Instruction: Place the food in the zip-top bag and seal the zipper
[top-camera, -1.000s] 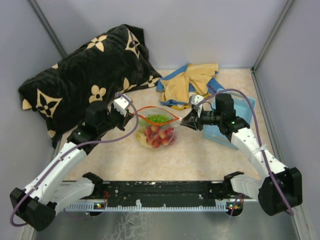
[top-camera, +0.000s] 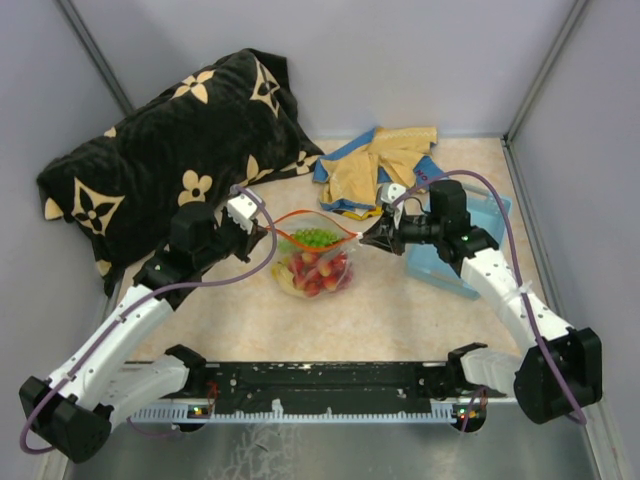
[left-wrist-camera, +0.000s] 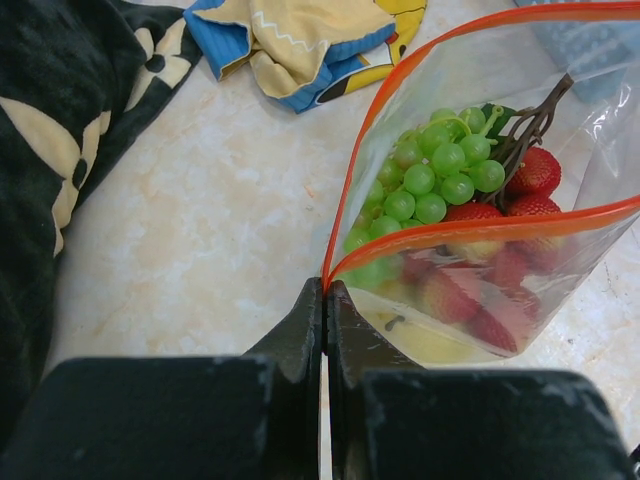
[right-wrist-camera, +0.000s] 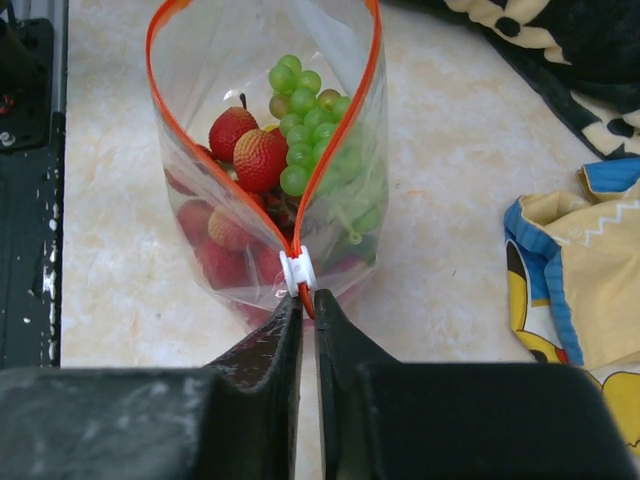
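Note:
A clear zip top bag with an orange zipper rim stands on the table between my two arms, its mouth wide apart. Inside it lie green grapes and several red fruits. My left gripper is shut on the bag's left zipper corner, where the orange strips meet. A white slider sits at the right end of the zipper. Right at that end is my right gripper, its fingers slightly apart, with the orange zipper tail reaching between the fingertips just behind the slider.
Behind the bag lies a yellow and blue cloth. A dark patterned blanket is piled at the back left. At the right, partly behind my right arm, stands a light blue bin. Bare table shows in front of the bag.
The right arm has shifted only very slightly near the zipper end. My left arm, the bag and the fruit look the same as before.

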